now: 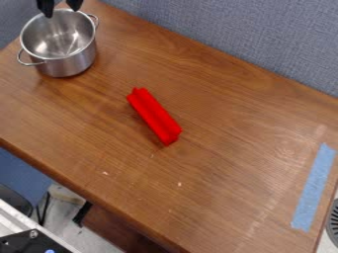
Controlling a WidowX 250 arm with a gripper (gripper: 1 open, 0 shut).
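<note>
A steel pot with two side handles stands on the wooden table at the upper left. At the top edge, above the pot's back rim, the dark fingertips of my gripper show, apart from each other and open; the rest of it is out of frame. A long red block lies on the table to the right of the pot and somewhat nearer.
The wooden table is largely bare, with a strip of blue tape near its right edge. A grey padded wall runs along the back. The table's edge drops away at the lower left.
</note>
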